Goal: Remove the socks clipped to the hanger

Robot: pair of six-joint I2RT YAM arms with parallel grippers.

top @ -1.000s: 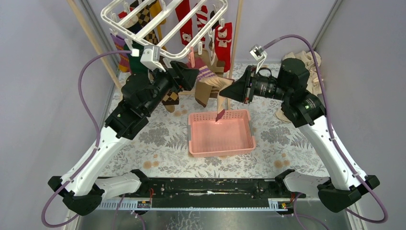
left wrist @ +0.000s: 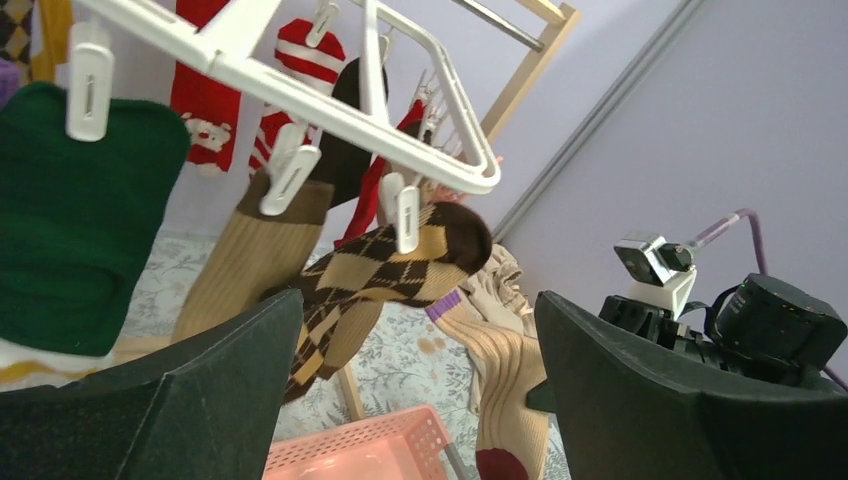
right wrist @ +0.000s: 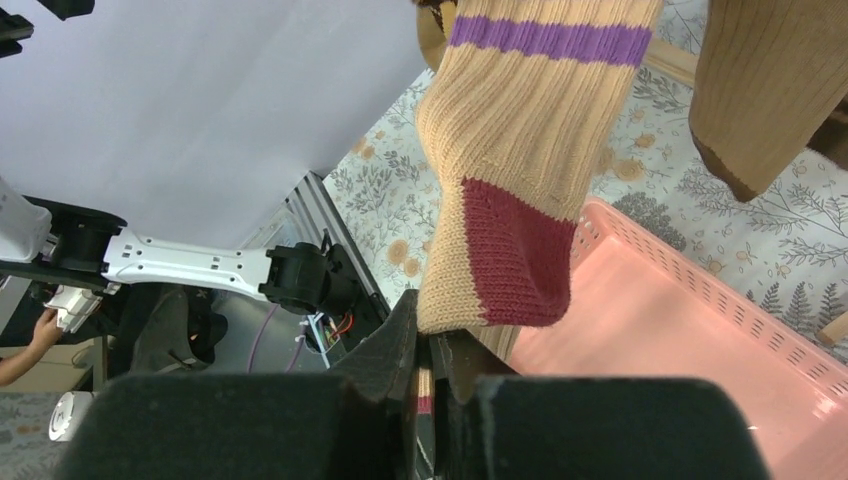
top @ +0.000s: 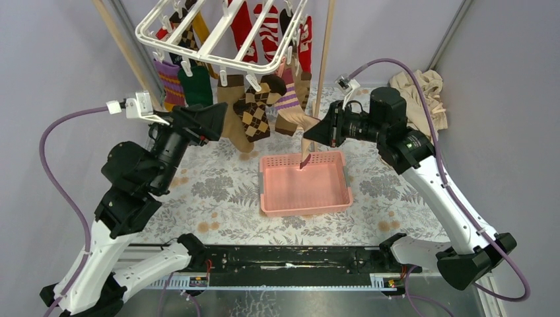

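A cream sock (top: 296, 119) with purple stripes and a maroon heel stretches from the hanger's front right corner down to my right gripper (top: 314, 137). That gripper is shut on the sock (right wrist: 520, 150), whose fabric folds over the fingertips. The white hanger (top: 221, 61) carries several other socks on its clips. A brown argyle sock (left wrist: 345, 270) hangs from the front edge beside a tan sock (left wrist: 255, 255) and a green sock (left wrist: 80, 215). My left gripper is open, nothing between its fingers, left of and apart from the striped sock.
Below the sock stands a pink basket (top: 307, 188), empty where visible, on a floral mat. Beige cloth (top: 422, 99) lies piled at the back right. Wooden posts (top: 323, 56) flank the hanger. The front of the mat is clear.
My left arm has drawn back leftward from the hanger. The hanger and its socks have swung; the right gripper has shifted slightly left, still holding the striped sock.
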